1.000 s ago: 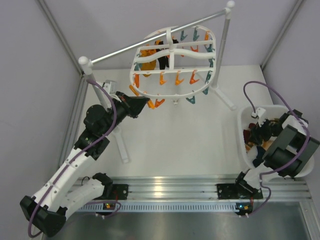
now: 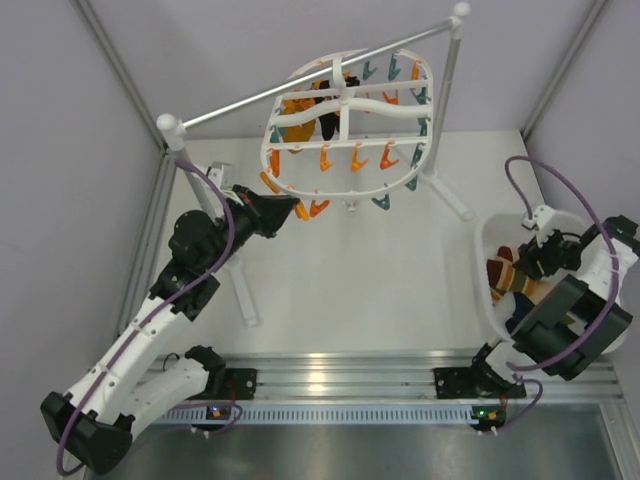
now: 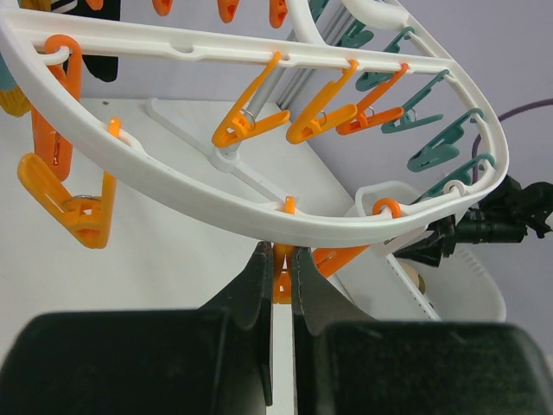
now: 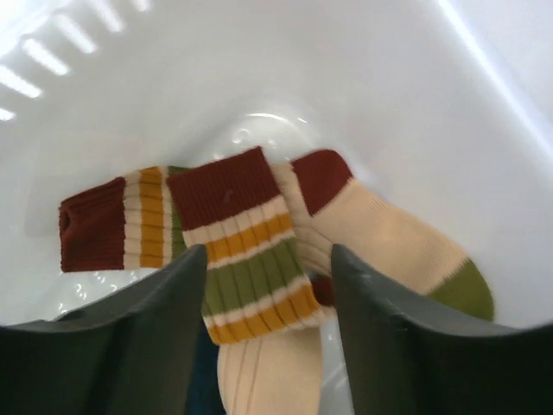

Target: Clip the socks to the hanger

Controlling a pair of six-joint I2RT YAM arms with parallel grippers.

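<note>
The white hanger with orange and teal clips stands on its frame. On its near rim, my left gripper is shut on an orange clip, with the clip's end showing between the fingers. My right gripper is over the basket, its fingers apart with nothing held between them. Beneath it, a striped sock with a dark red cuff lies across another striped sock. A beige sock with a green end lies to the right, and a dark blue one is partly hidden.
A yellow sock and a black one hang at the hanger's far left. The hanger's feet rest on the white table, whose middle is clear. The basket's wall surrounds the right gripper.
In the top view my right gripper and wrist have shifted to the right above the basket, uncovering more of the striped sock. The left arm and the hanger have stayed put.
</note>
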